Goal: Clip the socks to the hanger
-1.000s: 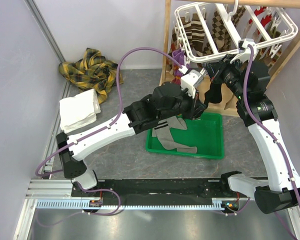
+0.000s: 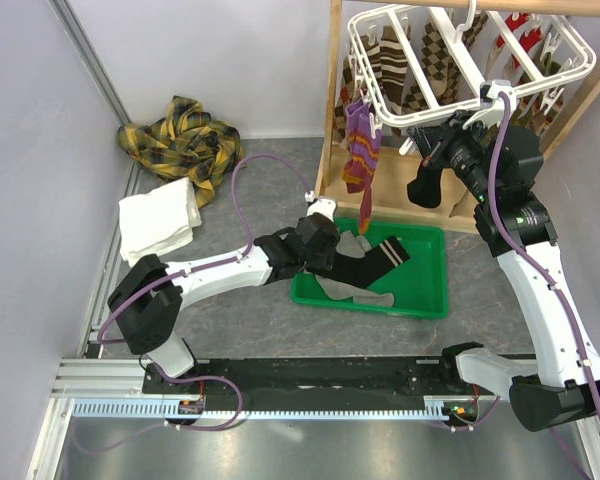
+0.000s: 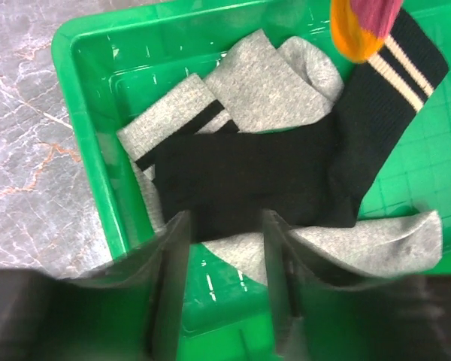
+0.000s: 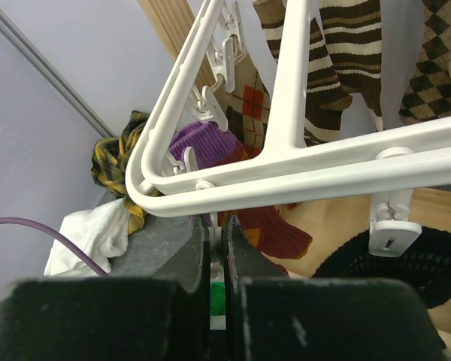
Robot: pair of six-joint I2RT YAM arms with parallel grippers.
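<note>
A black sock with white stripes lies with grey socks in the green tray. My left gripper hangs low over the tray, fingers apart and nothing clearly held. My right gripper is shut on a white clip at the front bar of the white hanger. Several socks hang from the hanger, among them a purple and orange one and a dark one below my right gripper.
A wooden rack carries the hanger at the back right. A yellow plaid cloth and folded white cloths lie on the left. Grey floor is clear around them.
My left gripper has moved down and left from the hanger to the tray, where a black striped sock now lies. The right arm is nearly still.
</note>
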